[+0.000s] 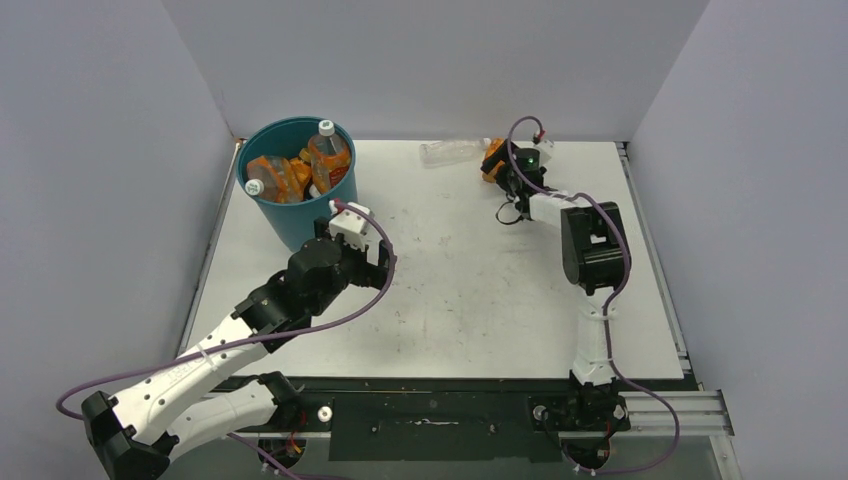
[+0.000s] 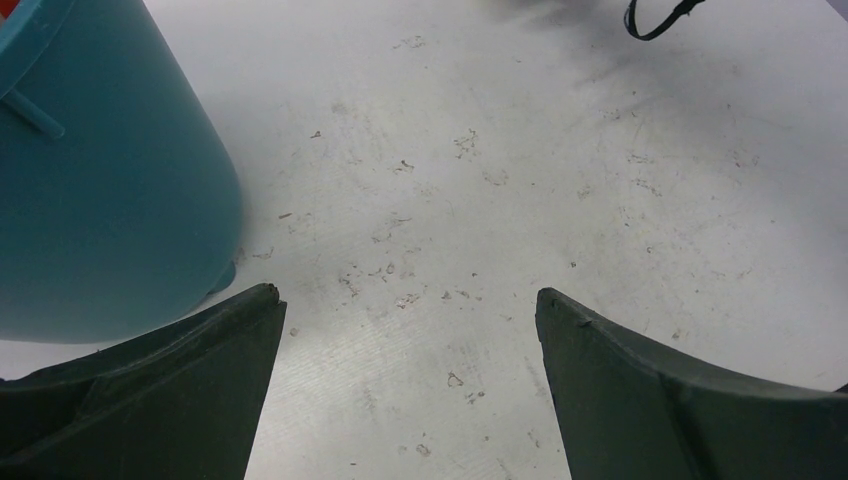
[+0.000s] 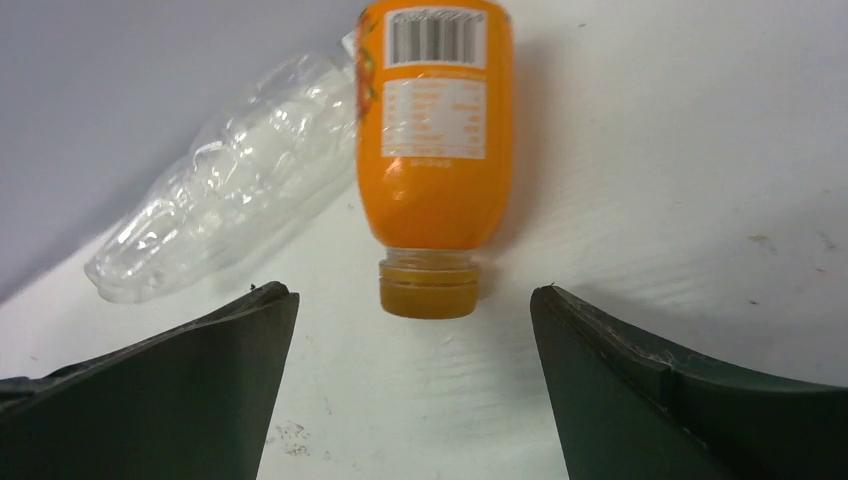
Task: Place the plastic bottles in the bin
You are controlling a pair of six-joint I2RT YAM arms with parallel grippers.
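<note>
An orange bottle (image 3: 433,190) with a barcode label lies on the table near the back wall. Its cap end points towards the gap between the parted fingers of my right gripper, which is open and holds nothing. In the top view that gripper (image 1: 500,165) partly covers the orange bottle (image 1: 490,172). A clear, crumpled bottle (image 1: 451,152) lies to its left along the wall. The teal bin (image 1: 300,222) at the back left contains several bottles. In front of the bin, my left gripper stands open over bare table.
Walls (image 1: 430,70) close off the back and both sides. The bin's wall (image 2: 110,200) is close on the left in the left wrist view. The middle of the white table (image 1: 450,290) is clear.
</note>
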